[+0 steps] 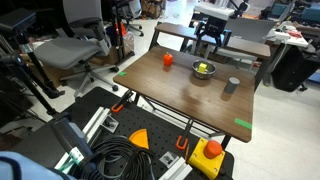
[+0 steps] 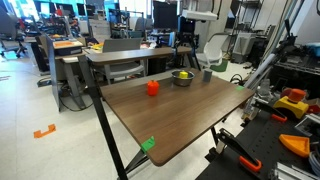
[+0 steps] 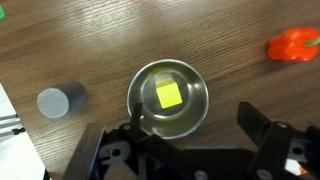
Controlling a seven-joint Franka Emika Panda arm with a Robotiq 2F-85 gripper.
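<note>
A round metal bowl stands on the wooden table with a small yellow block inside it. My gripper hangs over the bowl, its two dark fingers spread wide to either side with nothing between them. In exterior view 1 the gripper is clearly above the bowl, not touching it. The yellow block also shows inside the bowl in exterior view 2.
A red pepper-like object lies on one side of the bowl, and a grey cylinder stands on the other. The near part of the wooden table is bare. Green tape marks a table corner.
</note>
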